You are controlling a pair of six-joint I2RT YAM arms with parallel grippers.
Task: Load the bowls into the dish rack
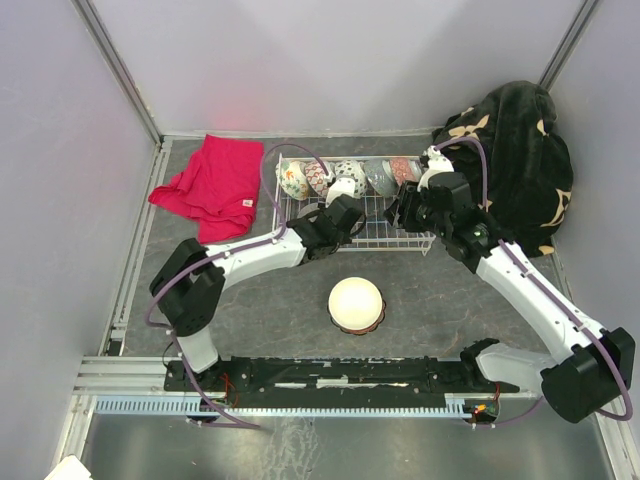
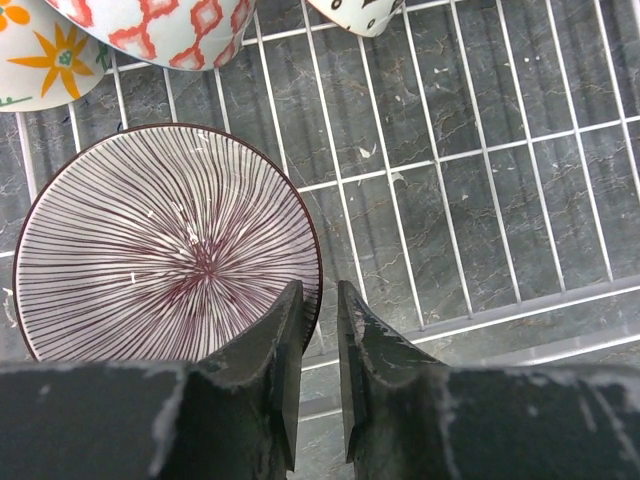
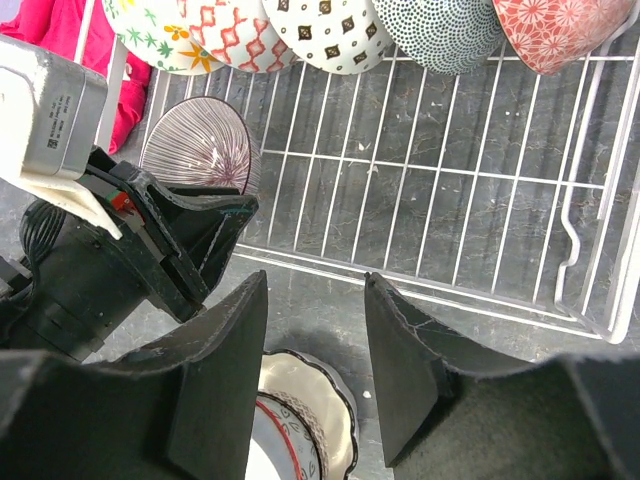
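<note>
A striped bowl [image 2: 165, 250] with a dark rim lies in the left front part of the white dish rack [image 3: 420, 165]. My left gripper is part open at its right edge. One fingertip overlaps the bowl in that view and the other is just outside the rim; whether either touches cannot be told. My right gripper hangs open and empty over the rack's front side. Along the back leans a row of bowls, among them a floral one [image 3: 150, 35], a black-dotted one [image 3: 328, 35], a grey-patterned one [image 3: 440, 35] and a red one [image 3: 560, 30].
On the counter in front of the rack stands a cream bowl stack [image 1: 355, 303]. A red cloth [image 1: 215, 185] lies left, a dark flowered blanket [image 1: 510, 165] right. The rack's middle and right front are empty. My left arm is close to the right gripper.
</note>
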